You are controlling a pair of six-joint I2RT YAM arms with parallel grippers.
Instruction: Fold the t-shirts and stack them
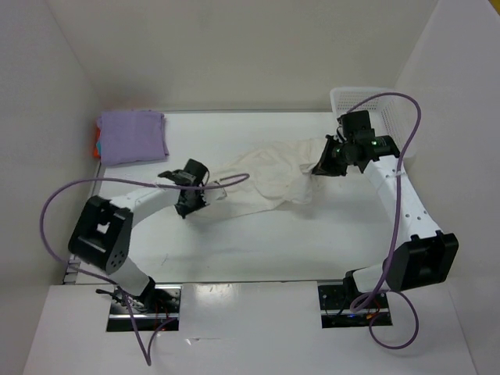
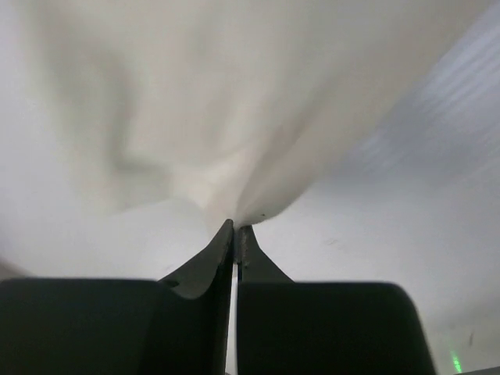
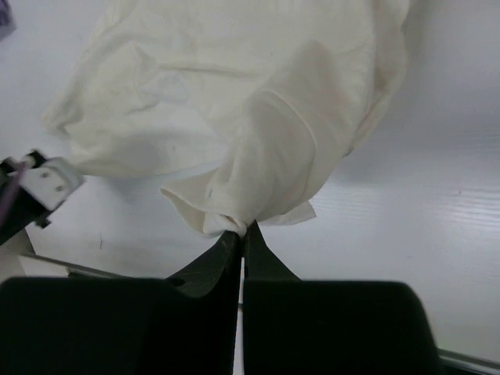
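A cream t-shirt (image 1: 269,172) lies rumpled and stretched sideways across the middle of the white table. In the left wrist view, my left gripper is shut at a pinched corner of the cream cloth (image 2: 226,101), which fans out blurred beyond the tips. My right gripper is also shut, with a raised fold of the shirt (image 3: 281,148) gathered between its fingertips. From above, the right gripper (image 1: 316,170) is at the shirt's right part and the left arm covers its left end. A folded purple shirt (image 1: 133,138) rests at the table's back left.
Something orange (image 1: 97,142) peeks out beneath the purple shirt's left side. An empty-looking white basket (image 1: 340,100) stands at the back right, close to the right arm. The front of the table (image 1: 250,254) is bare.
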